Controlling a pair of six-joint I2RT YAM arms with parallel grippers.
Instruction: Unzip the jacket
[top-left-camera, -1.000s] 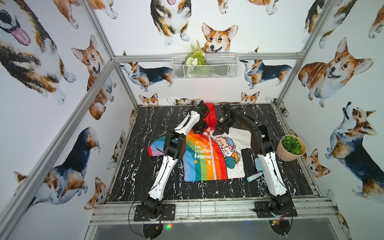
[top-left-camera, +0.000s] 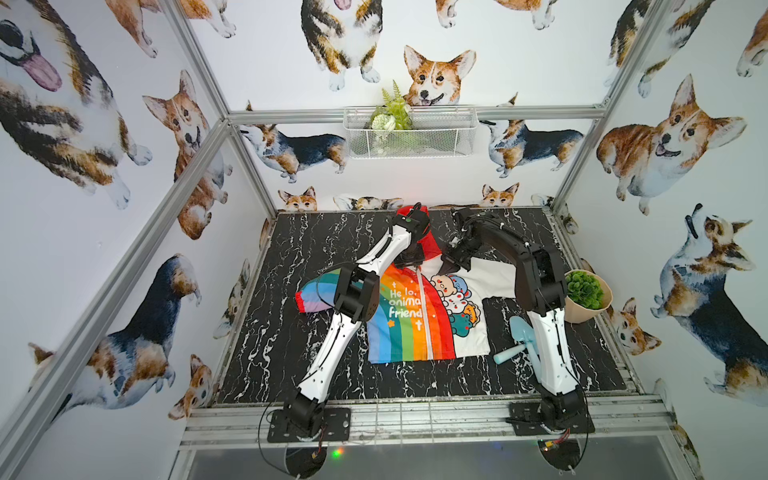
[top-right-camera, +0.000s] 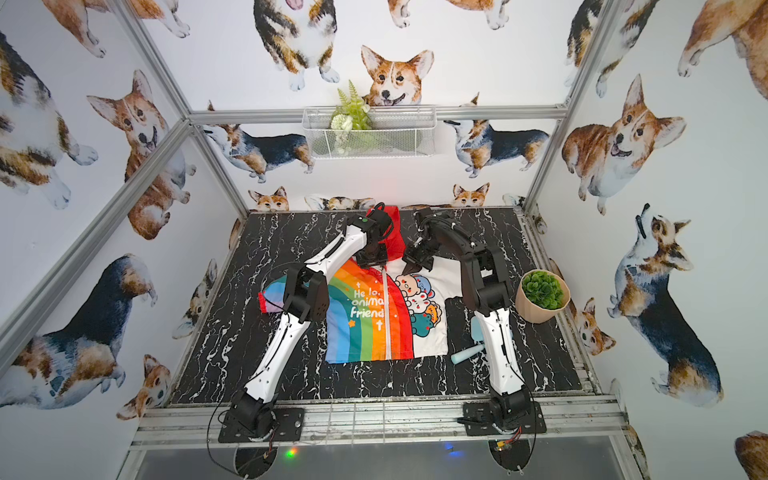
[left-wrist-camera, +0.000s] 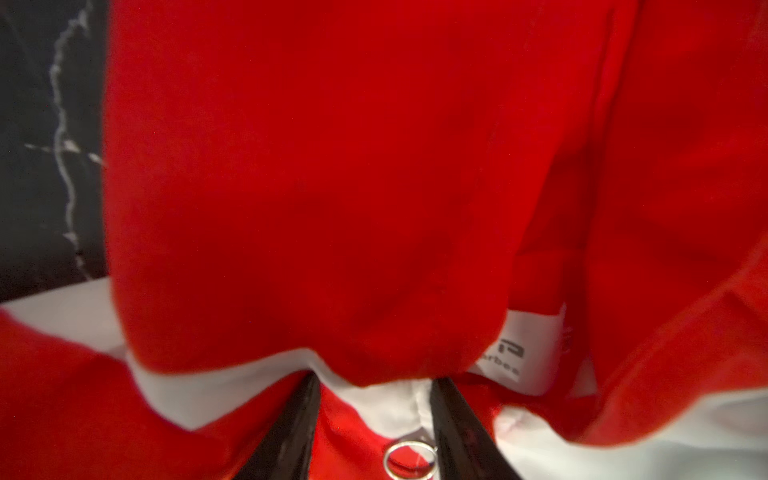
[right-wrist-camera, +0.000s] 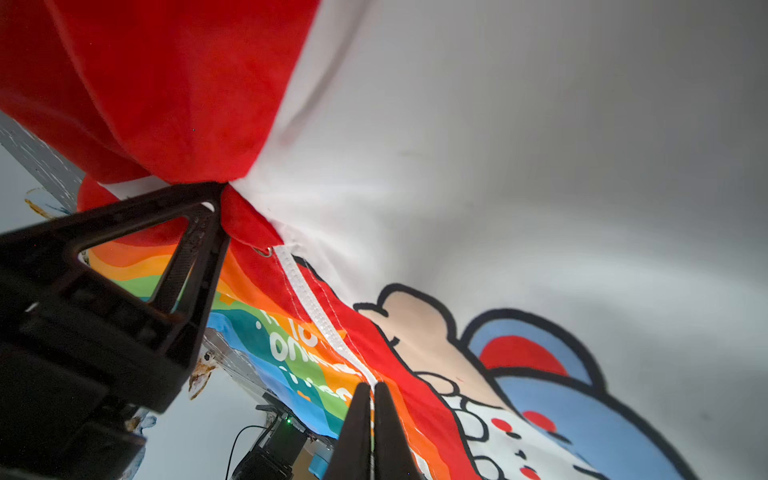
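Observation:
The jacket (top-left-camera: 397, 328) lies spread on the table, rainbow on its left side and white on its right, with a red hood (left-wrist-camera: 344, 200) at the top. Its pale zip (right-wrist-camera: 320, 312) runs down the front and looks closed. My left gripper is at the collar, open. A metal ring pull (left-wrist-camera: 409, 460) shows between its dark fingers, apparently not gripped. Close by, over the white shoulder, my right gripper has its fingers together; nothing can be made out between them. The left gripper's frame fills the left of the right wrist view.
A potted plant (top-left-camera: 586, 294) stands at the table's right edge. Under the right arm lies a light-blue tool (top-left-camera: 512, 352). A wire basket (top-left-camera: 412, 136) hangs on the back wall. Bare table shows at front left and far left.
My left gripper has moved slightly right over the collar, covering more of the hood. The right arm has shifted a little to the right, away from the neckline. The jacket front looks unchanged.

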